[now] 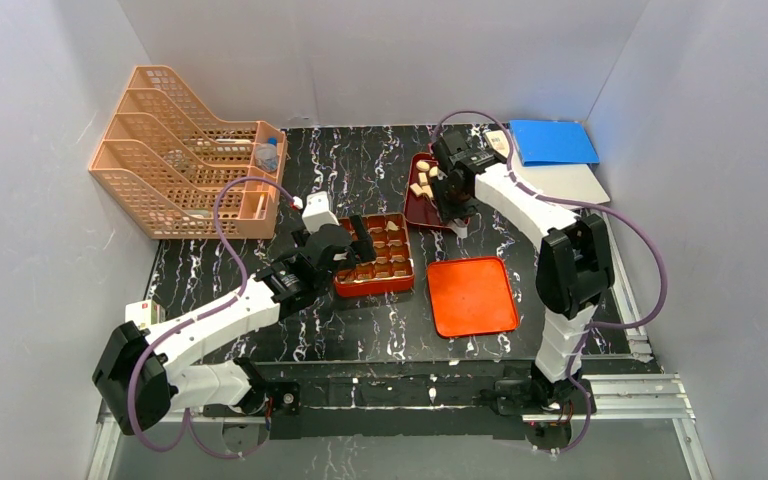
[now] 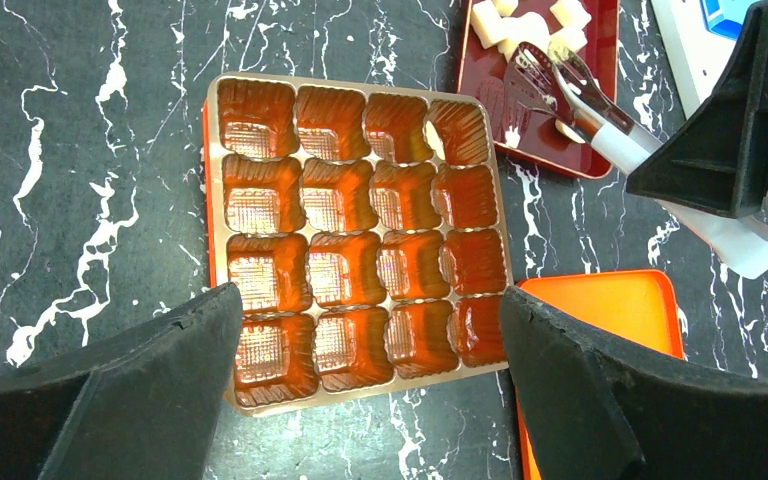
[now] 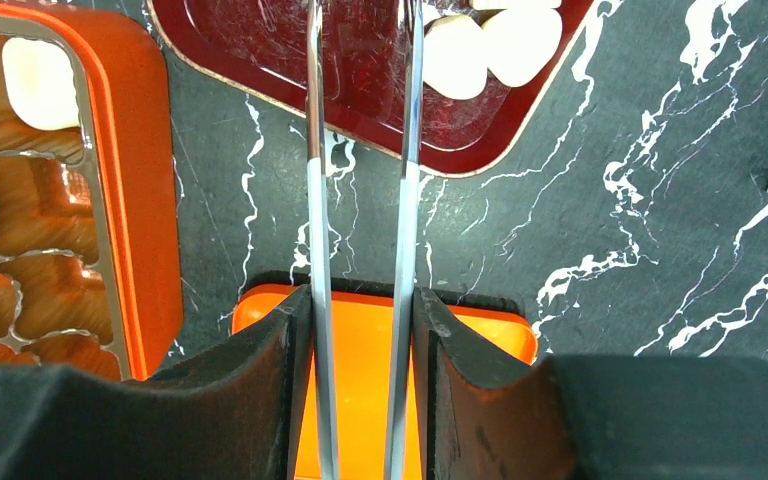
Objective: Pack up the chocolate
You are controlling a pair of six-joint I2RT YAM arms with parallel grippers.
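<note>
The orange box with a gold tray of empty-looking cups (image 2: pixel 340 225) fills the middle of the left wrist view; one pale chocolate sits in a cup at its far right corner. My left gripper is open above this box, its fingers (image 2: pixel 150 370) spread wide and nothing between them. The metal tongs (image 2: pixel 610 140) are gripped at their white-grey handles by my right gripper. Their forked tips hang over the dark red tray (image 1: pixel 425 212), close to several pale chocolates (image 3: pixel 523 47). Whether the tips touch a piece, I cannot tell.
An empty orange lid-like tray (image 1: pixel 472 297) lies in front of the red tray. A peach rack (image 1: pixel 185 170) stands at the back left, and a blue sheet (image 1: pixel 552 143) at the back right. Open marble table (image 1: pixel 330 330) lies in front of the box.
</note>
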